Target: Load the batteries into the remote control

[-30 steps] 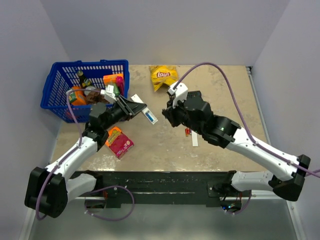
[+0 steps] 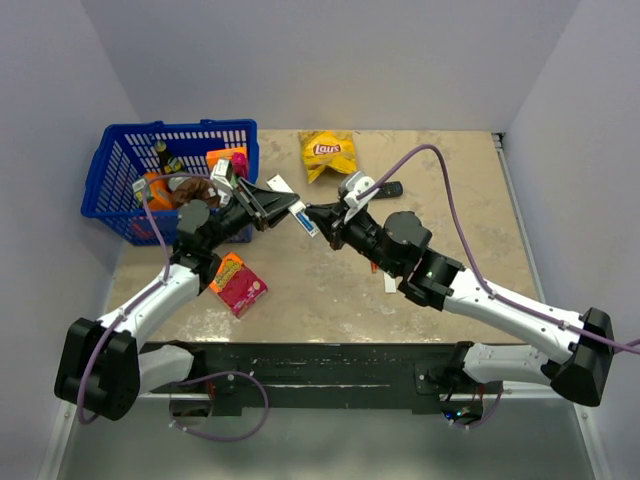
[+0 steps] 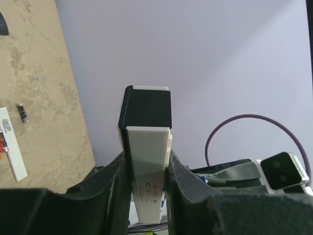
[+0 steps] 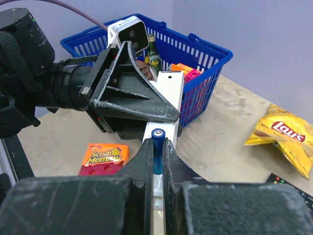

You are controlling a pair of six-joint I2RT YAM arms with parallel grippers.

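My left gripper (image 2: 285, 205) is shut on a white remote (image 3: 146, 161), which it holds up above the table, tilted in the top view. My right gripper (image 2: 320, 215) is right beside it, shut on a blue battery (image 4: 158, 147) held upright in the right wrist view, over the remote's lower part. Whether the battery touches the remote is unclear. A loose dark battery (image 3: 22, 113) lies on the table near a white strip (image 3: 14, 147) with more batteries beside it.
A blue basket (image 2: 110, 175) of items stands at the back left. A Lay's bag (image 2: 328, 150) and a black remote (image 2: 388, 189) lie behind the grippers. A Scrub Mommy pack (image 2: 238, 285) lies at front left. The right of the table is mostly clear.
My right gripper has moved leftward to meet the white remote. My left gripper has shifted slightly right with the remote in it.
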